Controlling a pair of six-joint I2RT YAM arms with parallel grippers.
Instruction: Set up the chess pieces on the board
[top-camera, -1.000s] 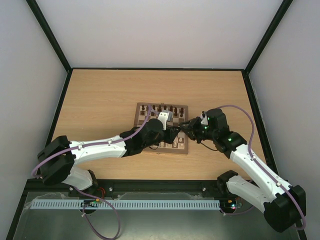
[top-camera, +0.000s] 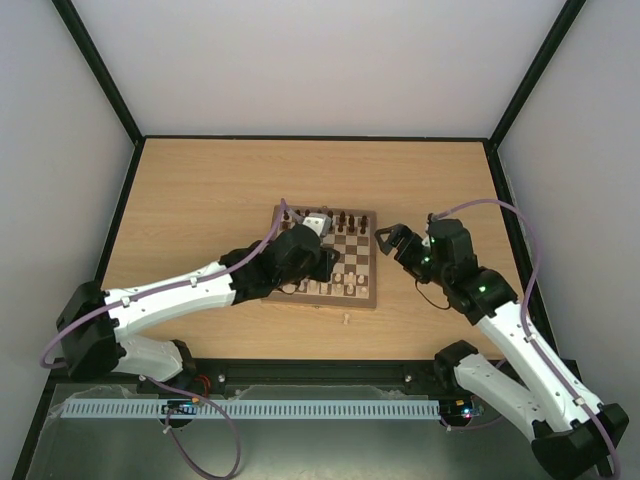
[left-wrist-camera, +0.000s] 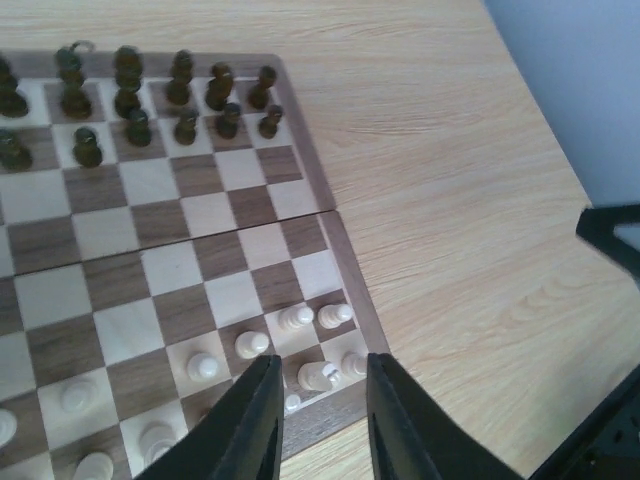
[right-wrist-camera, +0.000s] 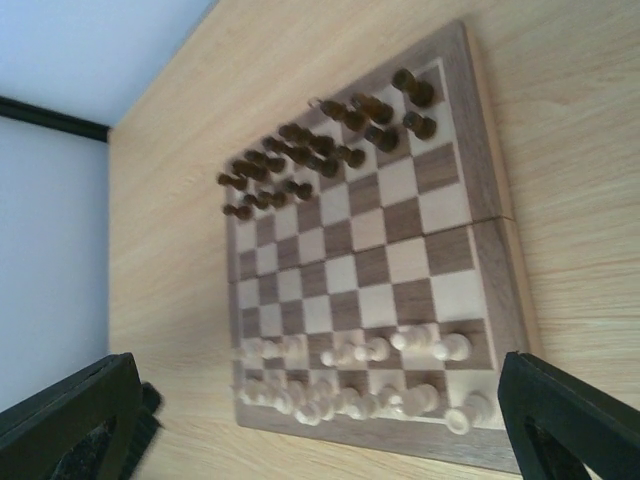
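Observation:
The chessboard (top-camera: 362, 298) has dark pieces (right-wrist-camera: 378, 122) along its far side and white pieces (right-wrist-camera: 365, 403) along its near side, some of the white ones toppled or leaning. My left gripper hangs over the board's near right part, its fingers (left-wrist-camera: 255, 420) apart in the left wrist view. White pieces (left-wrist-camera: 319, 376) show in that gap, but whether one is gripped cannot be told. Off the board's right side, my right gripper (top-camera: 390, 238) stands open and empty, its fingers (right-wrist-camera: 75, 425) wide apart at the edges of its wrist view.
A small pale piece (top-camera: 347, 319) lies on the wooden table (top-camera: 200, 200) in front of the board. Both the left and far parts of the table are bare. In the right wrist view, a dark gripper part (right-wrist-camera: 145, 415) shows at lower left.
A second ago the two grippers met above the board's right side. Over the last second my grippers have come apart, the left now further left and the right further right.

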